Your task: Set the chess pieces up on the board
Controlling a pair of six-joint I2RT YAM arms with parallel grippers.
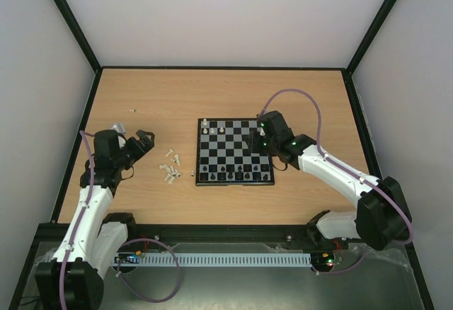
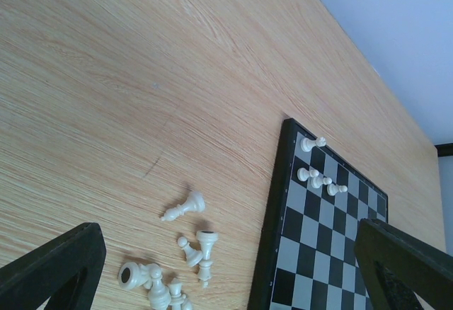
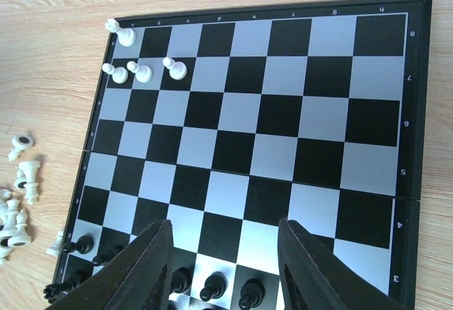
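The chess board (image 1: pixel 233 151) has dark pieces along its near rows and a few white pieces at the far left corner. Loose white pieces (image 2: pixel 184 207) lie in a heap on the wood left of the board. My left gripper (image 1: pixel 141 140) is open above the table left of them, empty. My right gripper hovers over the board's right side, its fingers apart above the dark pieces (image 3: pixel 214 286), with nothing held between them that I can see.
The wooden table (image 1: pixel 233 90) is clear behind the board and to the right rear. A small light item (image 1: pixel 133 110) lies alone at back left. Dark frame edges and walls surround the table.
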